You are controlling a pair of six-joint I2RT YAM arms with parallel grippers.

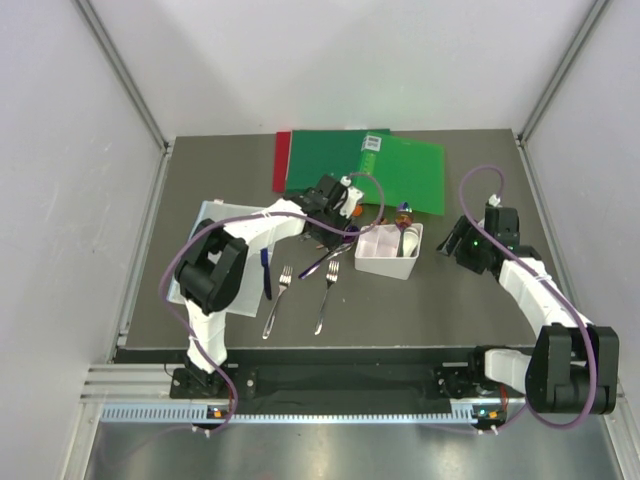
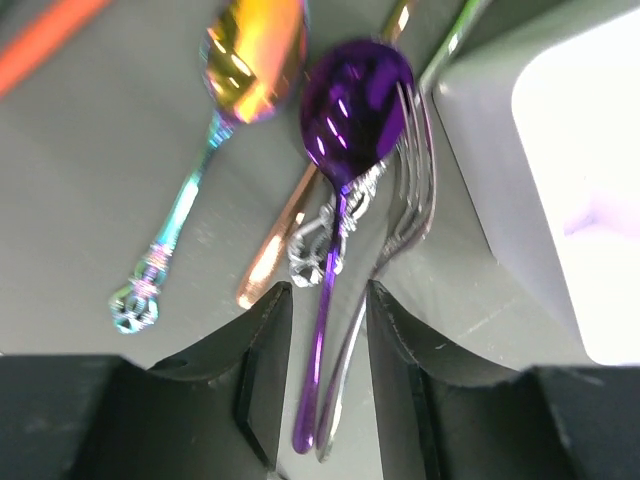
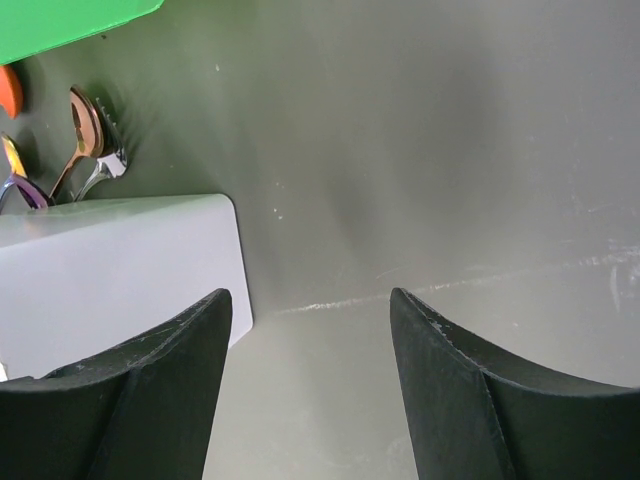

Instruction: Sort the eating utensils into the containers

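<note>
My left gripper hangs open over a cluster of utensils left of the white container: a purple spoon, a silver fork, a rainbow spoon and a copper handle. The purple spoon's handle runs between its fingers in view, not gripped. Two more forks and a dark-blue-handled utensil lie lower left. The container holds several utensils. My right gripper stands open right of the container over bare table.
Green folders and a red one lie at the back. A white sheet lies under the left arm. The table's right side and front are mostly clear.
</note>
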